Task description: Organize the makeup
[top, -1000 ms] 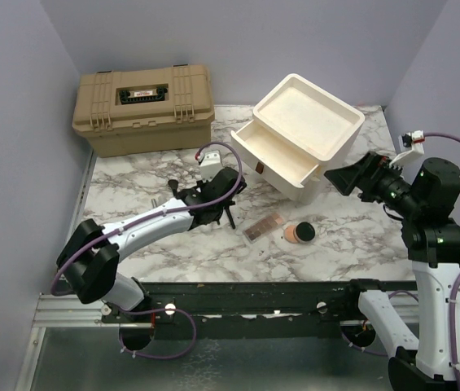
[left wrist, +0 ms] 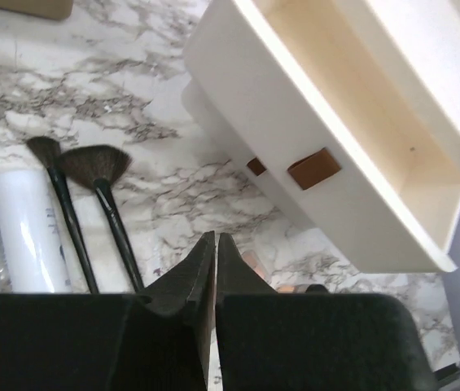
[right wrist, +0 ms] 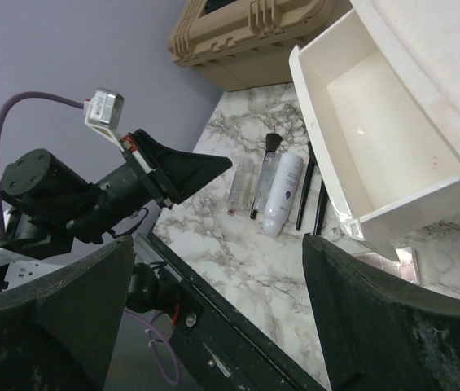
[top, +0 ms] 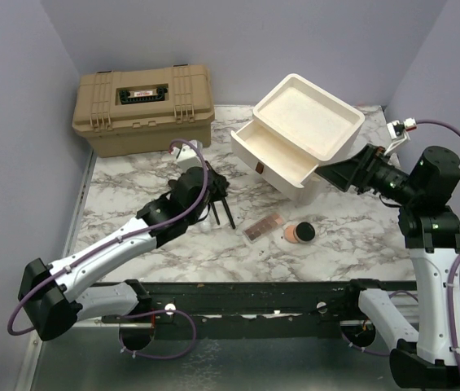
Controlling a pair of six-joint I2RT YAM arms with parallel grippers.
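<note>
On the marble table, a white box has its drawer (top: 272,161) pulled out; the drawer is empty. Two dark makeup brushes (left wrist: 96,164) lie near it, beside a white bottle (right wrist: 282,195) and clear containers (right wrist: 241,186). A palette (top: 264,227) and a black-lidded jar (top: 300,233) lie in front of the drawer. My left gripper hovers right of the brushes, fingertips almost touching, with nothing between them; in the top view its arm covers part of the items. At the drawer's right end, my right gripper stands open and empty.
A tan toolbox (top: 143,110) fills the back left of the table. The white box's lid (top: 311,114) rises behind the drawer. Bare marble (top: 164,261) shows along the front, and the right side is free too.
The left arm has moved left and back toward the table's left side. My right gripper has shifted slightly left, toward the drawer. The drawer and loose items stay put.
</note>
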